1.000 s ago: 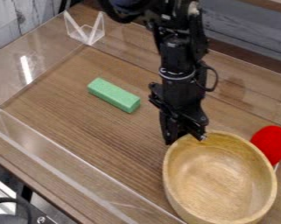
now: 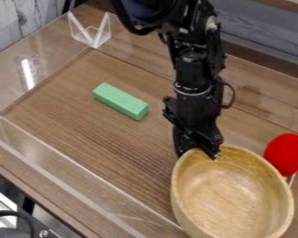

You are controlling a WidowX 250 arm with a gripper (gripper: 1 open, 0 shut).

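Note:
The black arm reaches down from the top of the view, its gripper [image 2: 186,144] low at the upper left rim of a large pale wooden bowl [image 2: 232,200]. The fingertips are partly hidden at the rim; the gripper looks shut, with nothing seen between its fingers. A green block [image 2: 120,100] lies on the table to the left, and a red oval object [image 2: 285,152] lies behind the bowl at the right.
The wooden table [image 2: 64,139] is largely clear on the left. A clear plastic holder [image 2: 92,28] stands at the back left. A raised edge runs along the back.
The gripper has moved slightly, along with the bowl's rim. The bowl has shifted a little toward the front, uncovering more of the red object.

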